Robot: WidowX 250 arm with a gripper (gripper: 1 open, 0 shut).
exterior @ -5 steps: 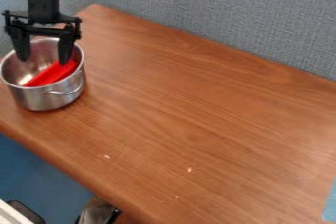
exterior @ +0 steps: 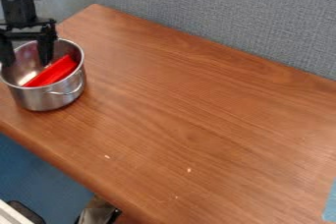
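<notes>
A steel pot (exterior: 63, 96) with a side handle sits at the left end of the wooden table. Inside it lies a red elongated object (exterior: 53, 72), slanting from lower left to upper right. My black gripper (exterior: 27, 55) is at the pot's left part, its fingers reaching down to about rim level, left of the red object. The fingers are apart; whether anything small is between them I cannot tell.
The middle and right of the table are bare apart from tiny specks. A grey padded wall (exterior: 237, 12) runs behind it. A dark metallic object (exterior: 98, 213) is at the lower left edge, beside the blue floor.
My gripper has moved left over the pot, away from the red object's upper end and partly toward the image's edge. The pot and red object look unmoved.
</notes>
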